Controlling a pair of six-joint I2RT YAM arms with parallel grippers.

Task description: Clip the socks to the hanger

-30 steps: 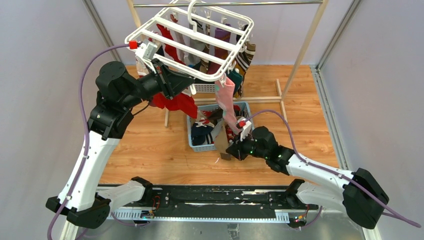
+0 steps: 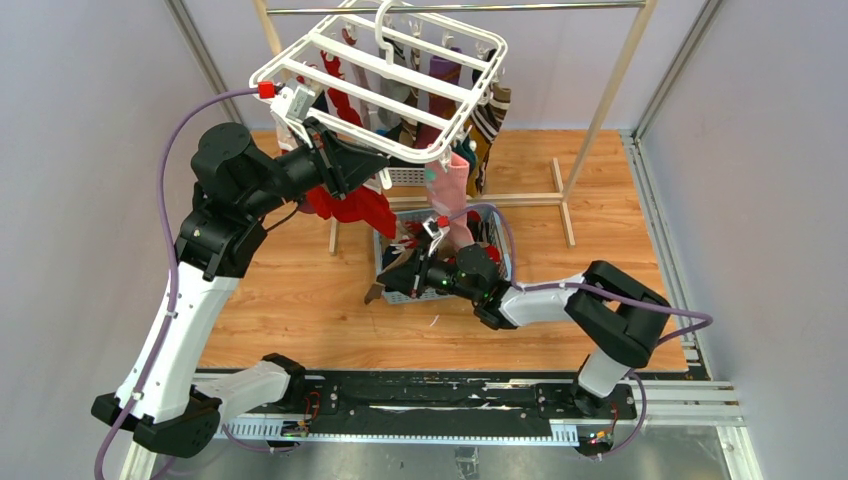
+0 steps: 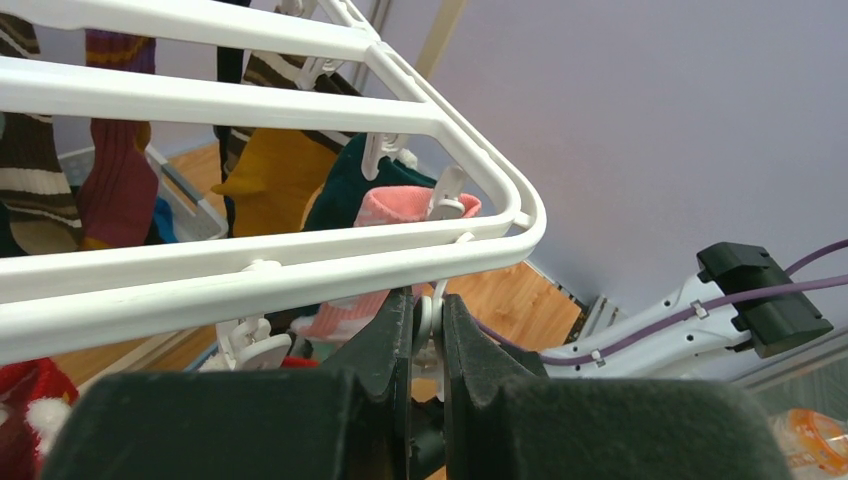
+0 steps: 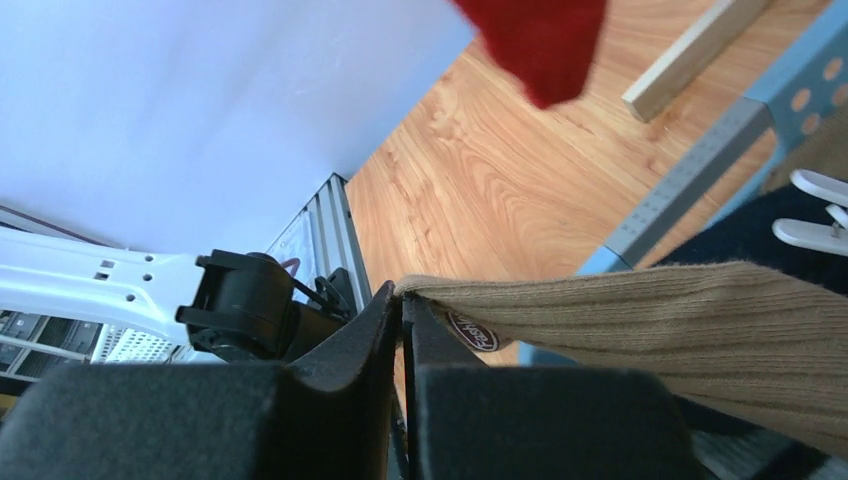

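The white hanger (image 2: 330, 105) hangs from the rail with several socks clipped below it. At its near edge my left gripper (image 2: 375, 163) is shut on a white clip (image 3: 437, 300), whose pale end shows between the fingertips. A tan ribbed sock (image 4: 640, 320) is pinched at one end in my right gripper and trails off to the right, above the basket. In the top view the right gripper is low, in front of the basket, well below the hanger. A pink sock (image 2: 450, 185) hangs from the hanger's near right corner, a red one (image 2: 350, 207) under its near left side.
Beneath the hanger, the blue-grey basket (image 2: 389, 296) holds more socks. The wooden stand (image 2: 600, 105) frames the hanger; its feet rest on the floor. Open wood floor (image 2: 280, 320) lies in front and to the sides.
My right gripper has moved left and upward in the top view, carrying the tan sock across the basket's front. The right forearm has swung inward. The left arm and the hanger stay put.
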